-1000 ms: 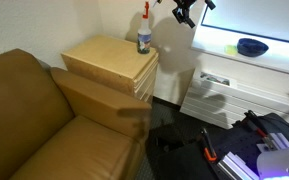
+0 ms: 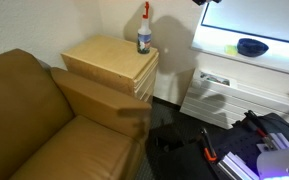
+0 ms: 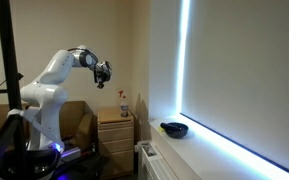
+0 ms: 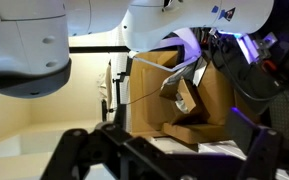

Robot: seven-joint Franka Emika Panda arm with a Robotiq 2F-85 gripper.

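Note:
My gripper (image 3: pixel 101 84) hangs high in the air in exterior view 2, above and to the left of a spray bottle (image 3: pixel 124 104). In the wrist view, two dark fingers (image 4: pixel 112 155) stand well apart along the lower edge, and nothing shows held between them. The bottle (image 2: pixel 144 40), with a red top and a bluish body, stands upright on a wooden cabinet (image 2: pixel 99 52). Only a small dark bit of the gripper shows at the top edge of exterior view 1.
A dark, rounded object (image 3: pixel 174 129), perhaps a cap or pan, rests on the windowsill (image 3: pixel 209 150). A brown sofa (image 2: pixel 74 150) stands in front of the cabinet. Tools, including red-handled ones (image 2: pixel 209 150), lie at the lower right. The cabinet top around the bottle is clear.
My gripper has risen and almost left exterior view 1 at the top; about a second ago it hung to the right of the bottle's top. The bottle has stayed put.

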